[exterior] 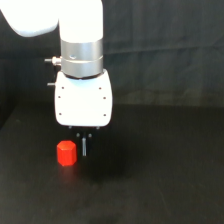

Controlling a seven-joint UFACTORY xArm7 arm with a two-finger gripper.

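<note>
A small red block (pixel 66 153) with an angular outline rests on the dark table, left of centre in the camera view. My gripper (pixel 84 147) hangs below the white arm, its dark, thin fingers pointing down just to the right of the block as seen from here. Whether the fingers touch the block or stand in front of or behind it, I cannot tell. They are too small and dark against the table to show how far apart they are.
The black table (pixel 150 175) is bare to the right and in front. A dark cloth backdrop (pixel 160 50) closes off the back. No other objects show.
</note>
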